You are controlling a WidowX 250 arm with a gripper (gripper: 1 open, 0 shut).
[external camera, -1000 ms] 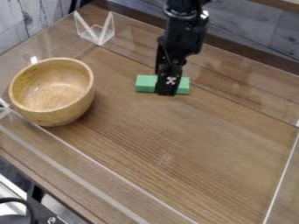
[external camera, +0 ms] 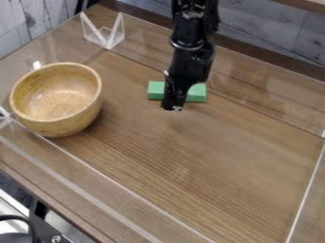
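My black gripper hangs low at the upper middle, over the near side of a green block that lies flat on the wooden table. Its fingers look close together and I see nothing held between them; whether they touch the block is unclear. The arm hides the middle of the block.
A large wooden bowl stands at the left. A small clear plastic object is at the back left. The front and right of the table are clear. Table edges border the left and right.
The arm looks narrower and more closed than earlier, and its tip has shifted slightly toward the front, past the near edge of the block. The block has barely moved.
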